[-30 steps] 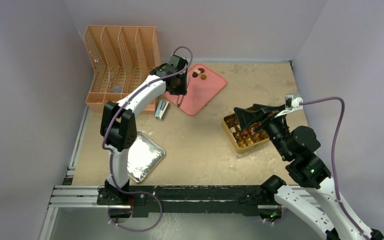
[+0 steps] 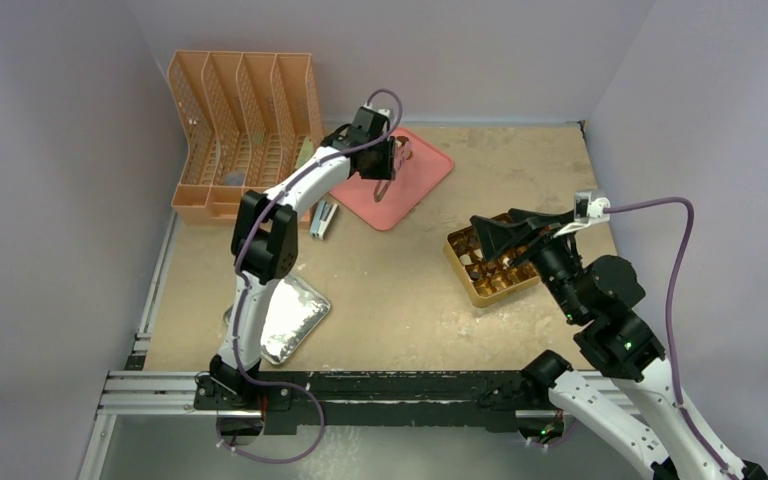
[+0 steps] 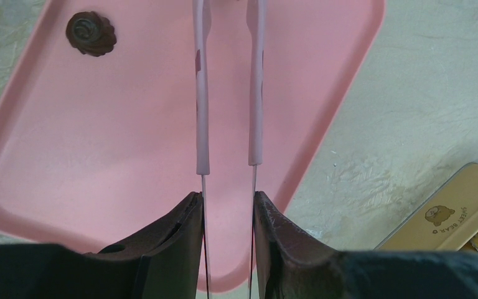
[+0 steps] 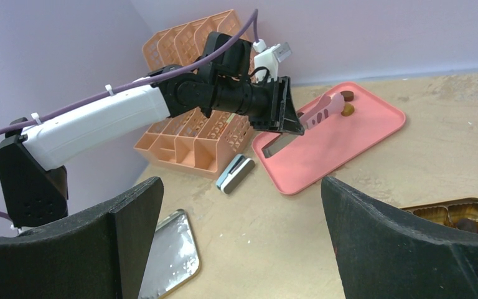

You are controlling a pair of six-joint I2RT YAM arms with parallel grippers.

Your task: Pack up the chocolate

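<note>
My left gripper is shut on a pair of tongs (image 3: 255,118) with lilac arms and a metal strip, over the pink tray (image 2: 418,190). The tongs' arms are spread apart, their tips cut off by the top of the left wrist view. A dark swirled chocolate (image 3: 91,33) lies on the tray to the left of them. From the right wrist view, a dark chocolate (image 4: 347,96) and a brownish one (image 4: 348,109) are by the tong tips. A gold box (image 2: 482,298) with several filled compartments lies under my right gripper, which stands wide open and empty.
An orange divided rack (image 2: 192,205) stands left of the tray, with a stapler (image 2: 324,220) in front. A silver lid (image 2: 298,318) lies near the left arm's base. Between tray and box the table (image 2: 390,290) is clear.
My left gripper and the tongs have moved right and slightly toward the back over the tray, now covering part of the chocolates. The right arm has barely moved.
</note>
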